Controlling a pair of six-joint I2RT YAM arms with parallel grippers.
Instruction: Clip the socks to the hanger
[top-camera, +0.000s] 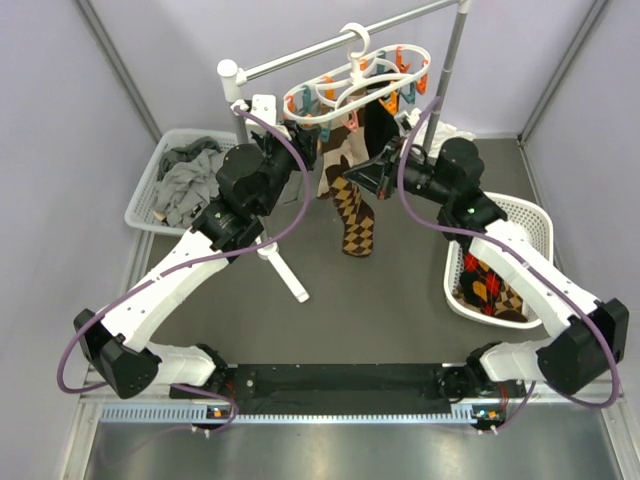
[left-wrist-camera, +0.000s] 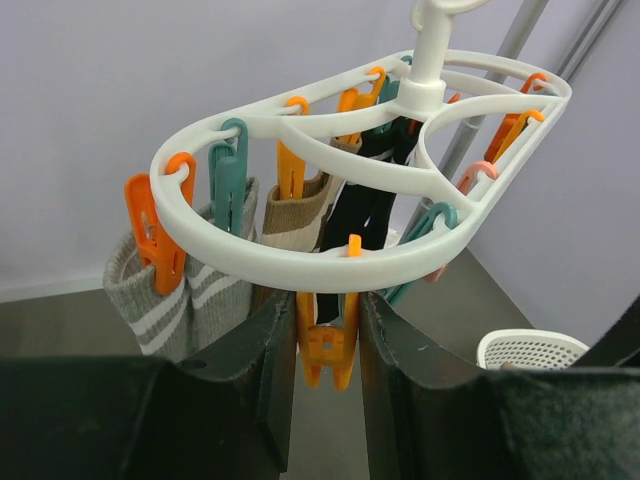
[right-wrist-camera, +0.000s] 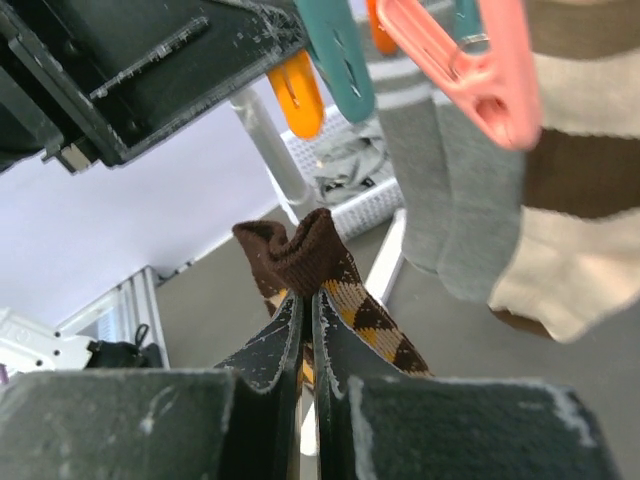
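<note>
The white clip hanger (left-wrist-camera: 310, 262) hangs on a rail, with grey, brown-and-white and black socks clipped to it. My left gripper is shut on an orange clip (left-wrist-camera: 326, 348) at its near end. My right gripper is shut on a brown argyle sock (right-wrist-camera: 365, 320) by its top, just under the hanger beside that clip; in the top view the sock (top-camera: 356, 220) hangs down from it. Pink (right-wrist-camera: 500, 100) and teal (right-wrist-camera: 345, 60) clips are close above.
A white basket (top-camera: 535, 240) at right holds more argyle socks. Another basket (top-camera: 140, 200) at left holds grey cloths. The rail's upright (top-camera: 445, 80) stands behind my right arm. The middle floor is clear.
</note>
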